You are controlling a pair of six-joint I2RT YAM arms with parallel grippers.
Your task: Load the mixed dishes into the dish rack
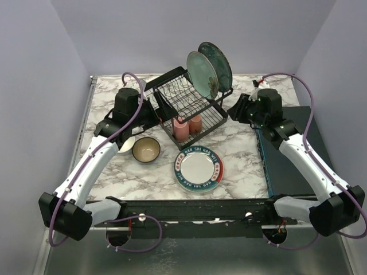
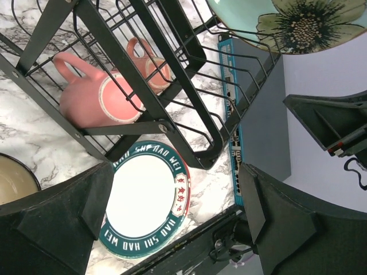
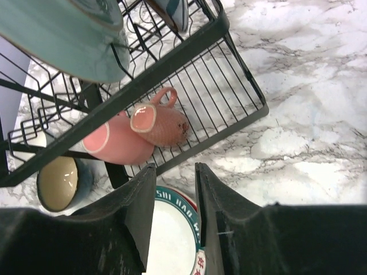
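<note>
The black two-tier dish rack [image 1: 188,117] stands at the back middle. Two green plates [image 1: 202,74] lean upright in its upper tier; one shows a flower pattern. Below them, two pink mugs [image 1: 181,130] lie in the lower tier. A white plate with a lettered teal rim [image 1: 198,169] rests flat on the table in front, and a brown bowl [image 1: 146,149] sits to its left. My left gripper is open over the rack's left side, nothing between its fingers. Just right of the rack, my right gripper is part open and empty.
A white dish [image 1: 127,144] beside the brown bowl is partly covered by my left arm. On the right lies a dark flat panel [image 1: 295,157]. Marble tabletop [image 1: 243,166] is clear between the lettered plate and that panel.
</note>
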